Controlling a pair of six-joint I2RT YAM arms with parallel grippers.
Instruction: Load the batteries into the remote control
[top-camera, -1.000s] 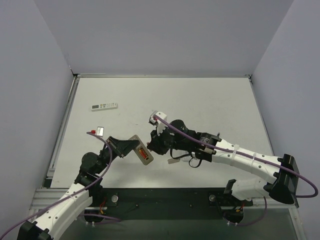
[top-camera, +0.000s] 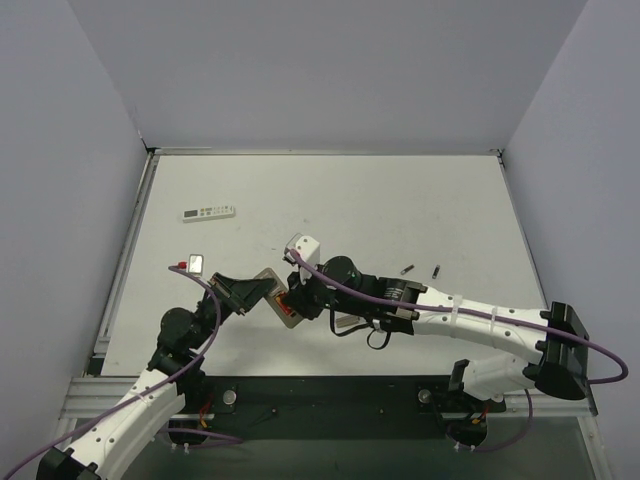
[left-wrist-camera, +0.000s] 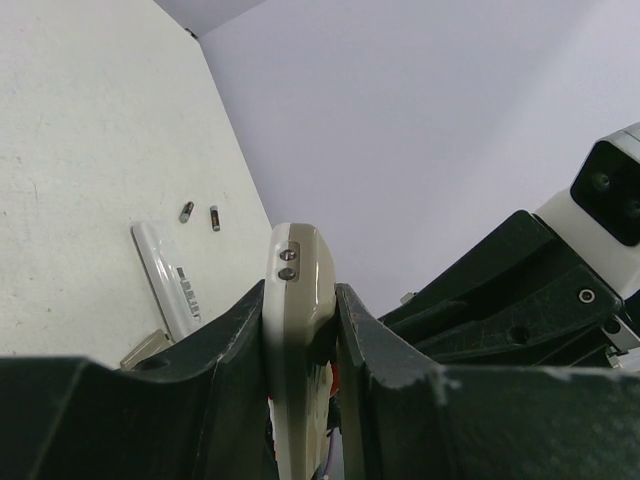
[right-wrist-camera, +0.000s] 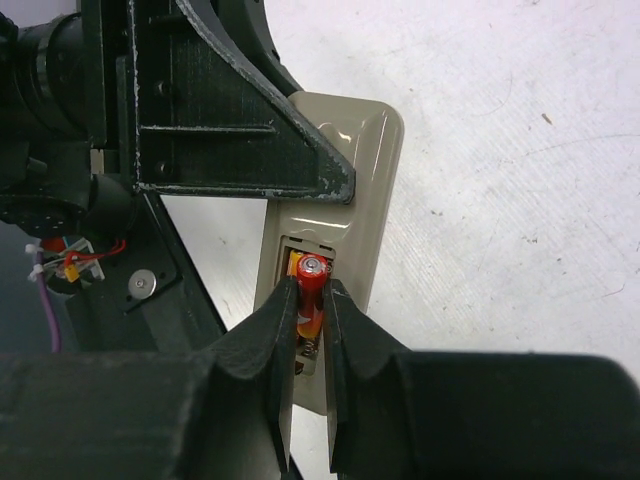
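Note:
My left gripper (top-camera: 268, 284) is shut on a grey-beige remote (right-wrist-camera: 360, 230), held tilted above the table with its battery compartment exposed. An orange battery (right-wrist-camera: 295, 264) shows in that compartment. My right gripper is shut on a red battery (right-wrist-camera: 312, 275), held over the compartment; whether it is seated cannot be told. In the left wrist view the remote (left-wrist-camera: 298, 270) appears edge-on between the fingers.
A white remote (top-camera: 208, 213) lies at the back left. Two small batteries (top-camera: 407, 269) (top-camera: 436, 271) lie on the right. Another white remote (left-wrist-camera: 162, 280) and a beige cover (left-wrist-camera: 145, 348) lie beyond my grippers. The back right of the table is clear.
My right arm has moved leftward in the top view, bringing its gripper onto the held remote's compartment. The left arm is nearly unchanged.

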